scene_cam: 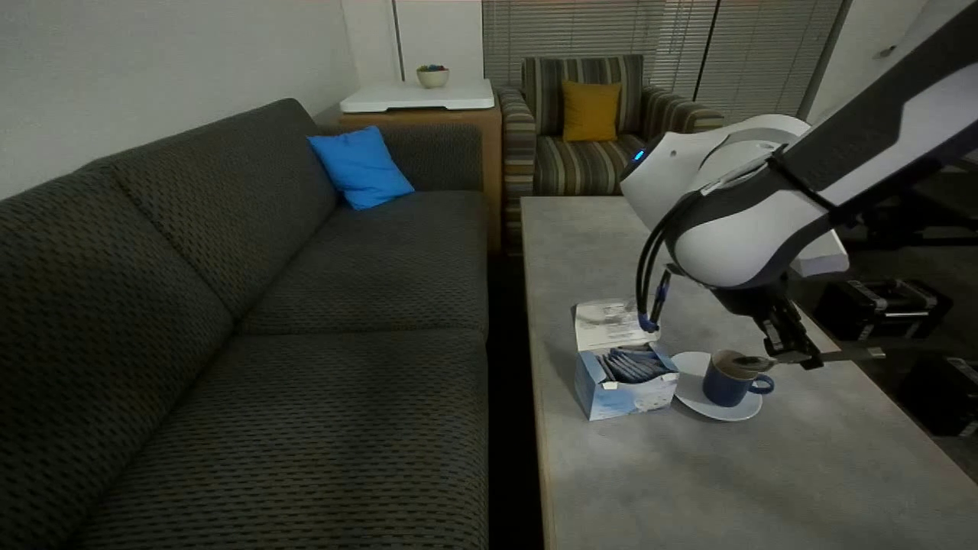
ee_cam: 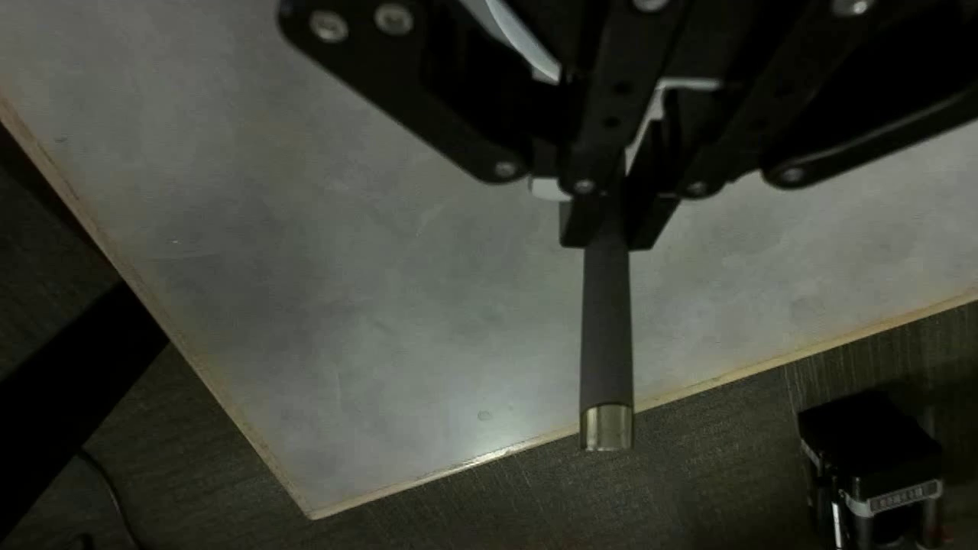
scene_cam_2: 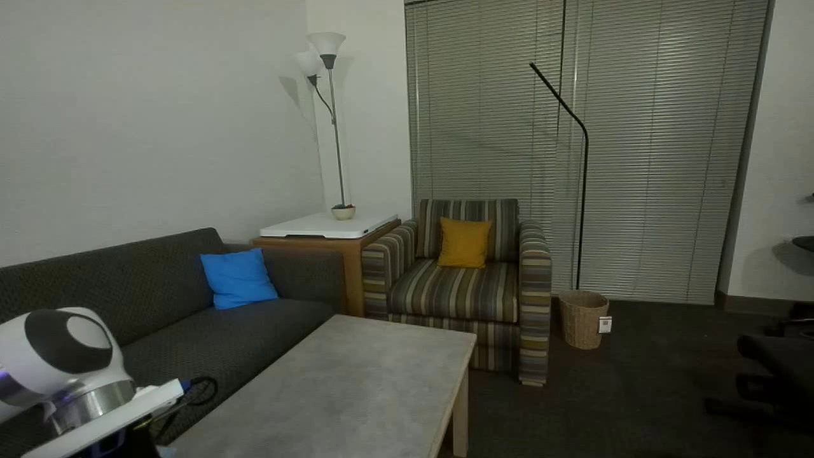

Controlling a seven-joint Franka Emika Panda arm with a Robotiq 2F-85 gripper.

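My gripper is shut on the dark grey handle of a spoon (ee_cam: 607,330), which juts out past the fingertips and ends in a metallic cap. In exterior view 1 the spoon's bowl (scene_cam: 754,363) shows at the right rim of a blue mug (scene_cam: 727,385), partly over its opening; whether it touches the rim I cannot tell. The mug stands upright on a white saucer (scene_cam: 733,414), handle to the right. Just right of and above the mug is my gripper (scene_cam: 804,353). In the wrist view the mug is hidden behind the gripper.
Left of the saucer stands an open light-blue box (scene_cam: 619,399) of sachets, its lid raised. The grey table (scene_cam: 733,495) is clear in front. Black cases (scene_cam: 885,307) lie on the floor to the right. A sofa (scene_cam: 367,367) runs along the left.
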